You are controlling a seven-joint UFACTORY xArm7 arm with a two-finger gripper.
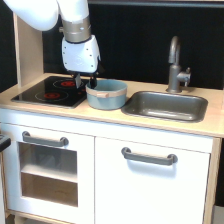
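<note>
A blue-grey pot (110,102) stands on the light wooden counter, between the dark stovetop (50,91) and the sink. My white arm reaches down from the upper left. At its end, the dark gripper (89,83) is at the pot's left rim. The fingers are small and dark here, so whether they are open, shut or closed on the rim cannot be made out. Part of the pot's left rim is hidden behind them.
A steel sink (168,105) is set into the counter on the right, with a dark faucet (177,75) behind it. Below are an oven-like door (40,138) and a white cabinet door (150,190), both with grey handles. A narrow counter strip lies clear in front of the pot.
</note>
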